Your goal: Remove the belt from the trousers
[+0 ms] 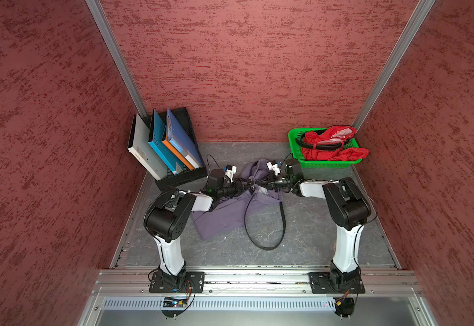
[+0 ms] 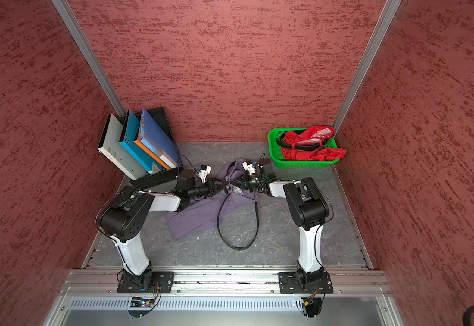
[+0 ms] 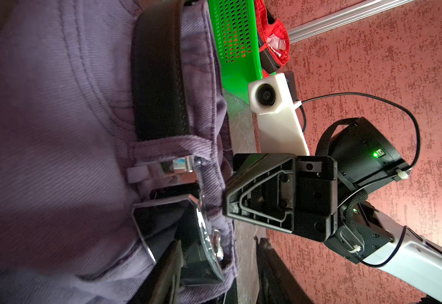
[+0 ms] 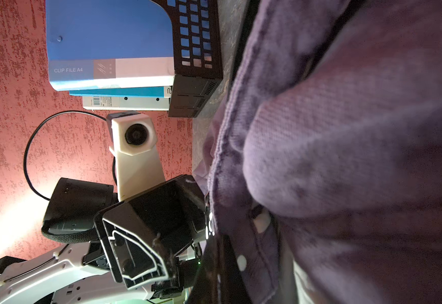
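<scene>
Purple trousers (image 1: 220, 217) lie across the table, with a long loop of black belt (image 1: 264, 247) on the table in front. In the left wrist view the belt (image 3: 157, 71) runs under a loop to its metal buckle (image 3: 175, 233) at the waistband. My left gripper is open, its fingers just beside the buckle. My right gripper (image 1: 261, 183) faces it at the waistband, shut; what is between its fingertips is hard to see. The right wrist view shows mostly purple cloth (image 4: 342, 152) up close.
A rack with binders (image 1: 144, 141) stands at back left. A green basket (image 1: 324, 163) holding red cloth and a dark strap is at back right. The table (image 1: 318, 228) is bare at front right.
</scene>
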